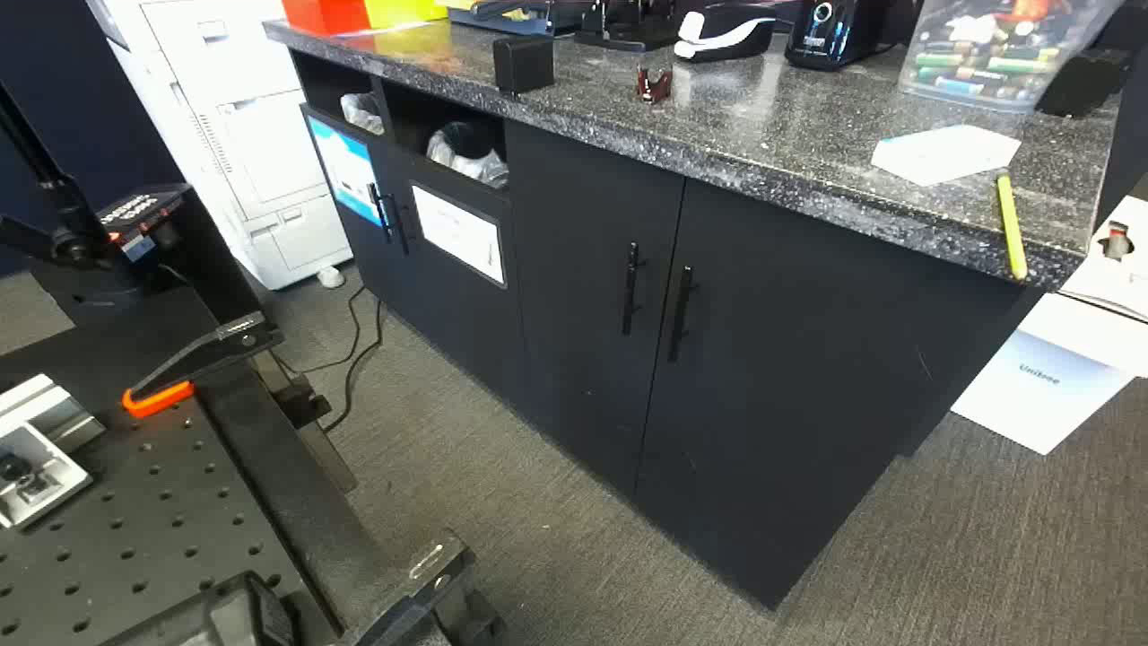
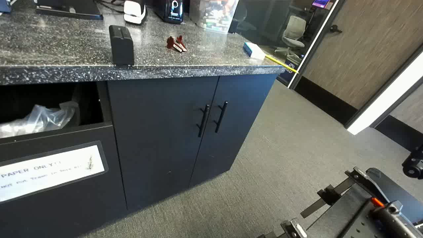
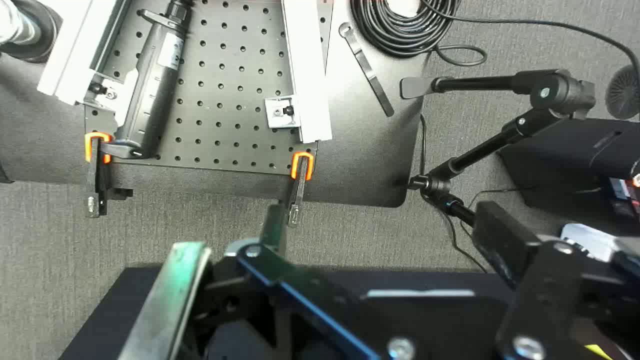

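Only the wrist view shows my gripper. It stands open over the floor and the dark cabinet, its fingers (image 3: 274, 227) wide apart with nothing visible between them. On the speckled counter (image 1: 775, 118) stands a black block (image 2: 122, 45), near the front edge. Behind it and to its right lies a dark red staple remover (image 2: 176, 43). A white and blue box (image 2: 253, 51) rests by the counter's right end. Beside that box, a yellow pen (image 1: 1012, 226) reaches the edge. A clear bin of markers (image 1: 985, 54) sits farther back.
Below the counter are shut black cabinet doors (image 1: 581, 291) and open cubbies holding clear plastic bags (image 2: 43, 119). A perforated black table (image 3: 216, 126) carries metal rails (image 3: 307, 72) and orange-tipped clamps (image 3: 301, 168). A jointed black stand (image 3: 480, 153) rises beside it. Carpet (image 1: 517, 517) lies clear between table and cabinet.
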